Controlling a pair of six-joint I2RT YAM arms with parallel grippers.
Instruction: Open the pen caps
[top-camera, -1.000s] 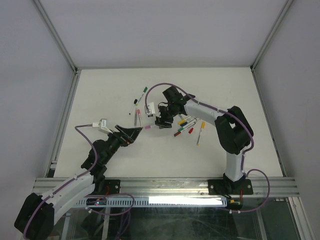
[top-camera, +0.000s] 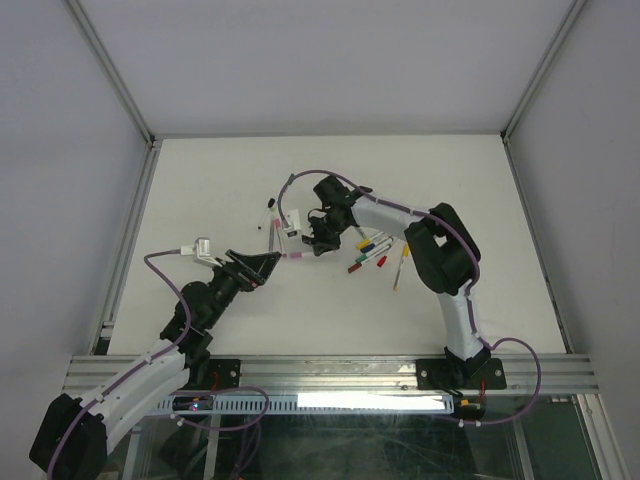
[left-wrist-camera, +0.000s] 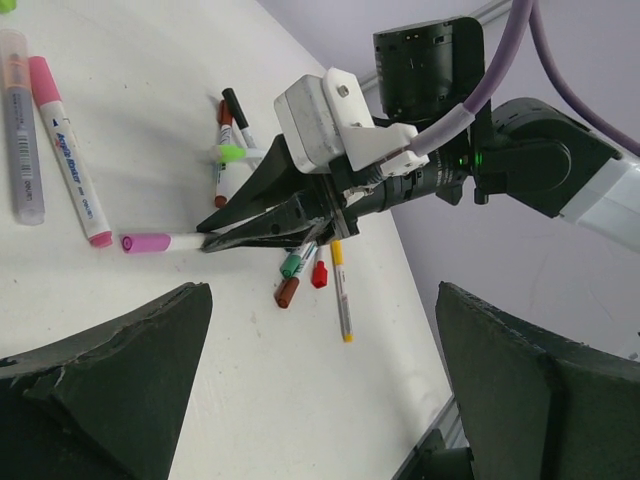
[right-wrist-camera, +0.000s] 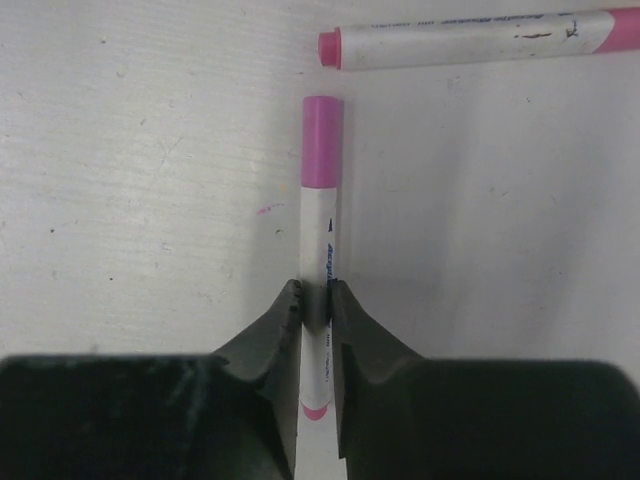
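A white pen with a purple cap (right-wrist-camera: 322, 140) lies on the table, its cap end pointing away from my right hand. My right gripper is shut around the middle of the pen's white body. In the left wrist view the purple cap (left-wrist-camera: 148, 243) sticks out past the right fingertips, close to the table. My left gripper is open, with nothing between its wide-apart fingers; it is above the table left of the pen. A pink-capped pen (left-wrist-camera: 70, 150) lies near the purple cap, its end apart from it.
Beside the pink pen is a grey clear-capped pen (left-wrist-camera: 22, 125). Several coloured pens lie right of my right hand, among them a yellow-capped one (top-camera: 401, 266) and a red cap (top-camera: 382, 261). The front of the white table (top-camera: 300, 315) is clear.
My right arm has moved left and down to the purple-capped pen, and its fingers have shut on the body. The left arm has stayed nearly still.
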